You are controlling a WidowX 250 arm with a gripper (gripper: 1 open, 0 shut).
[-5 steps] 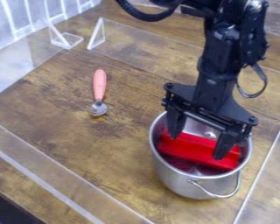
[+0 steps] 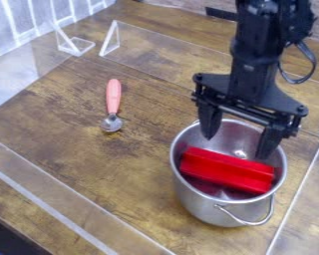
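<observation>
A steel pot [image 2: 202, 199] with a wire handle stands at the lower right of the view, a red rectangular block [image 2: 229, 171] lying inside it. My black gripper [image 2: 239, 129] hangs over the pot from above, its fingers spread wide and open above the red block, nothing held between them.
A pink-handled scoop [image 2: 113, 100] lies on the wooden table [image 2: 83, 179] to the left of the pot. Clear triangular stands [image 2: 109, 40] sit at the back left. The table's middle and left are mostly clear.
My gripper has risen from down in the pot to above it, still open. The red block remains in the pot.
</observation>
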